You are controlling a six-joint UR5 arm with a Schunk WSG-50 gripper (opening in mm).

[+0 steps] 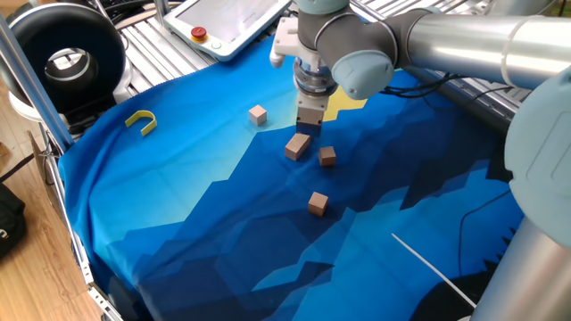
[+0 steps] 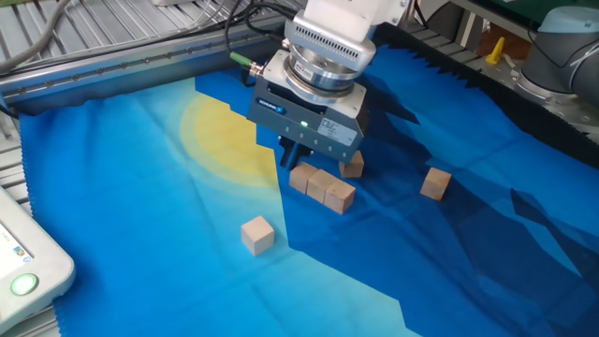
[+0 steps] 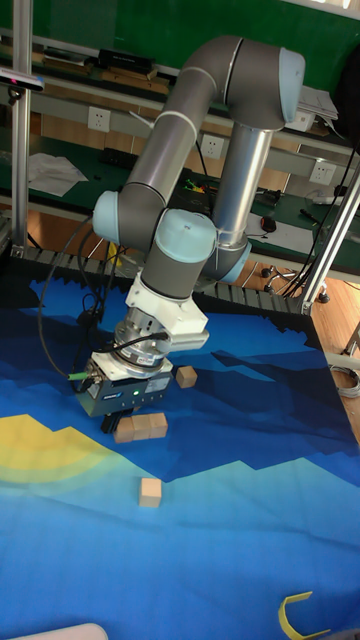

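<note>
Three wooden cubes stand in a touching row (image 2: pixel 320 185) on the blue cloth. My gripper (image 2: pixel 294 154) points down at the row's far-left end in exterior view 2. Its dark fingers are close to the end cube; whether they touch it or have anything between them is hidden. A darker cube (image 1: pixel 327 157) stands just beside the row, partly behind the gripper body in exterior view 2. Apart from these lie one cube (image 2: pixel 435 183) on the dark cloth and a paler cube (image 2: pixel 257 235) on the light-blue part.
A yellow curved piece (image 1: pixel 141 121) rests near the cloth's edge. The teach pendant (image 1: pixel 223 22) with its red button is beyond the cloth. A thin white rod (image 1: pixel 434 270) lies near the arm's base. Much of the cloth is bare.
</note>
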